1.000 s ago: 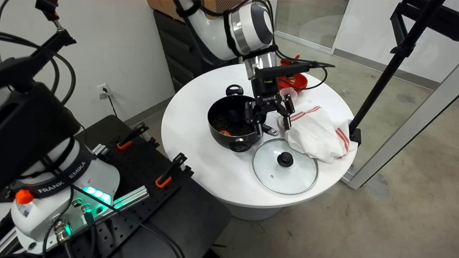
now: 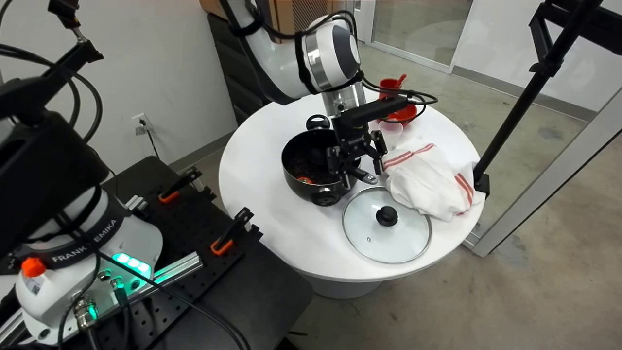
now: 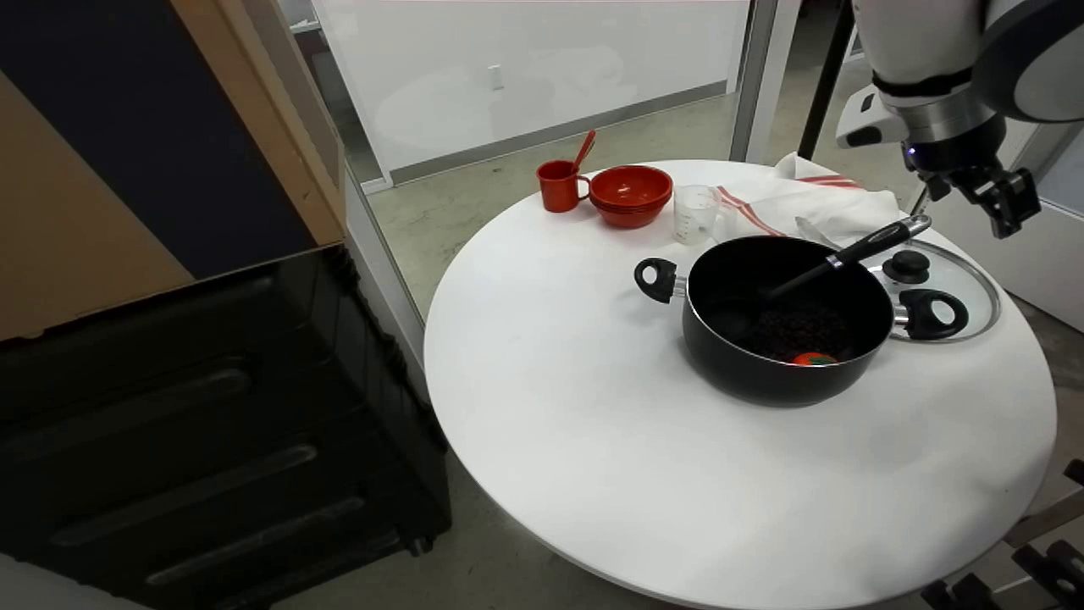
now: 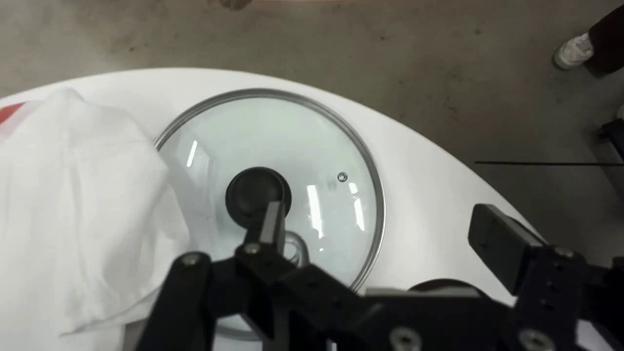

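Observation:
My open gripper (image 2: 356,164) hangs above the right side of the black pot, its fingers spread with nothing between them. In the second exterior view the gripper (image 3: 970,198) is up at the right, above the table. The black pot (image 3: 782,381) holds dark contents and a red item with green (image 3: 814,359). A black-handled utensil (image 3: 876,245) leans over the pot's rim; its metal end ring (image 4: 297,244) shows beside one finger in the wrist view. The glass lid (image 2: 373,239) lies flat beside the pot, with its black knob (image 4: 257,190) upward.
A white cloth with red stripes (image 2: 428,181) touches the lid's edge area. Red bowls (image 3: 631,190), a red mug (image 3: 558,187) and a clear measuring cup (image 3: 695,213) stand at the table's far side. Bare white tabletop (image 3: 569,366) spreads out left of the pot.
In the first exterior view, my gripper has shifted slightly left, over the pot's right side, and turned a little. Pot, lid and cloth look unmoved.

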